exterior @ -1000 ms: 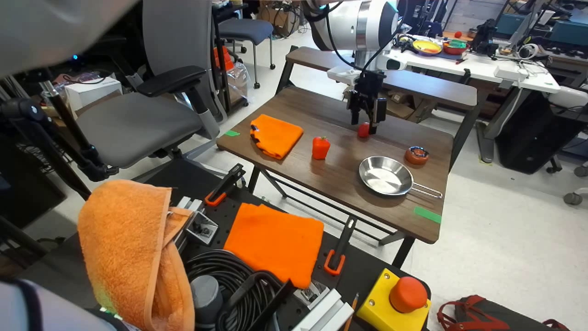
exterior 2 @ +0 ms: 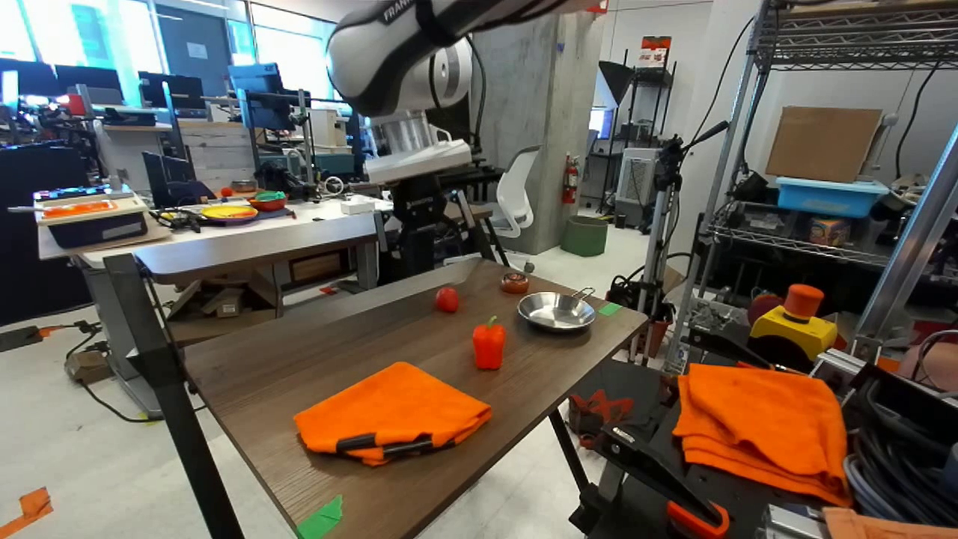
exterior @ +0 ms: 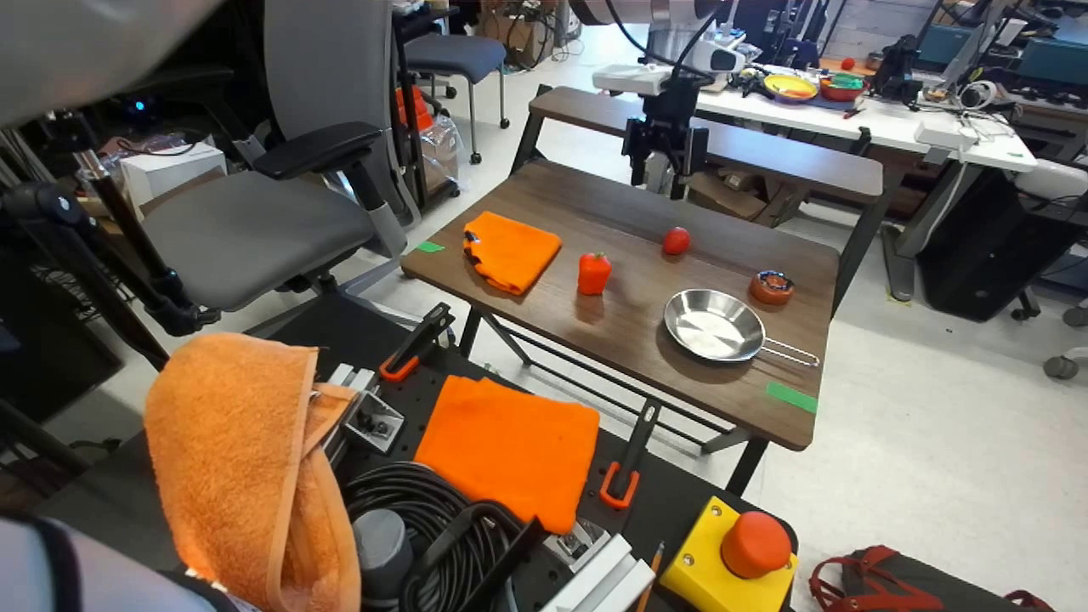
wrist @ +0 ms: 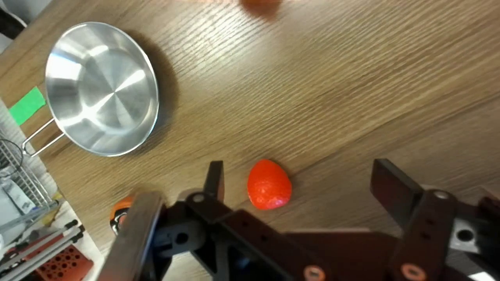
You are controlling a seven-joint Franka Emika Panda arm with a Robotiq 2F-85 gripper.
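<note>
My gripper is open above the wooden table, its two black fingers wide apart and nothing held. In the wrist view a small red tomato-like object [wrist: 269,184] shows between the fingers, lower down on the wood. The same red object [exterior: 676,240] rests on the table below and to the right of the gripper [exterior: 660,189] in exterior view 1. A steel pan [exterior: 714,325] with a wire handle lies to its front right. Nearer the front edge stands a red pepper [exterior 2: 489,344]. On the left is a folded orange cloth [exterior 2: 393,412] with dark stripes.
A brown, round, doughnut-like item [exterior: 771,286] sits behind the pan. Green tape [exterior: 792,397] marks the table's right corner. A raised shelf [exterior: 780,154] runs along the back edge. Bare wood lies between the cloth and the red object.
In exterior view 1 the arm and gripper have risen and shifted slightly left, away from the small red object. That object, the pan, the pepper and the cloth show no clear movement.
</note>
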